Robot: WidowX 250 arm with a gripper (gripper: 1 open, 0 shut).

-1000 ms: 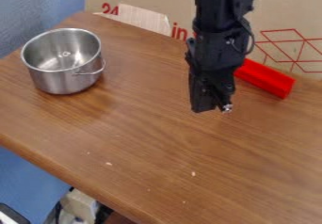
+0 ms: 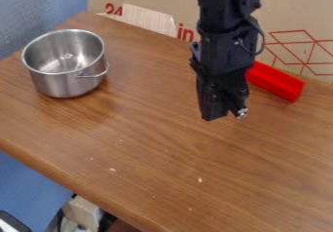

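Observation:
My black gripper (image 2: 221,99) hangs in the upper middle of the view, above the wooden table (image 2: 169,168); whether its fingers are apart or closed is hard to make out. To its left stands a steel pot (image 2: 62,62) with a wire handle. A red bar-shaped object (image 2: 276,83) lies behind the gripper on the right, near the back of the table.
A cardboard panel (image 2: 305,17) with red print stands along the back. A white piece (image 2: 140,18) lies at the back left. The middle and front of the table are clear. The table's left edge runs diagonally at lower left.
The gripper has shifted very slightly to the right since about a second ago. The pot and the red object have not moved.

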